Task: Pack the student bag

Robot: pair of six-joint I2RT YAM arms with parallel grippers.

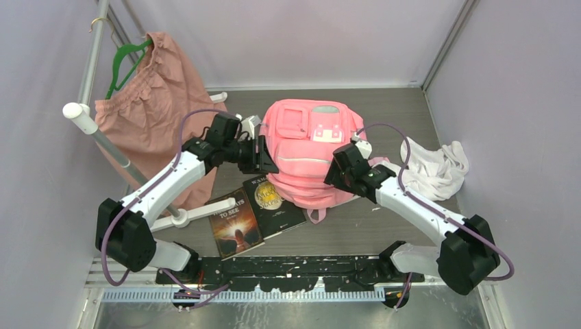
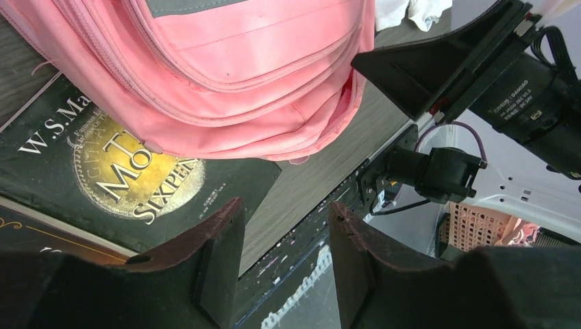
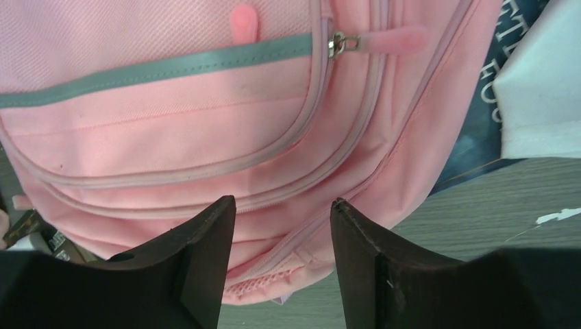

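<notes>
The pink backpack (image 1: 308, 151) lies on the floor in the middle of the top view. My left gripper hangs at its lower left, over the dark book (image 2: 82, 178), open with nothing between its fingers. My right gripper is over the bag's lower right front, open and empty, above the curved zips with a pink zipper pull (image 3: 390, 41). A second book with an orange glow (image 1: 236, 226) lies left of the dark one. In the right wrist view another book (image 3: 466, 157) shows beside the bag.
A white cloth (image 1: 438, 171) lies crumpled at the right. At the left stands a rack (image 1: 92, 127) with a pink garment (image 1: 157, 103) on a green hanger. Bare floor (image 1: 390, 110) shows behind and in front of the bag.
</notes>
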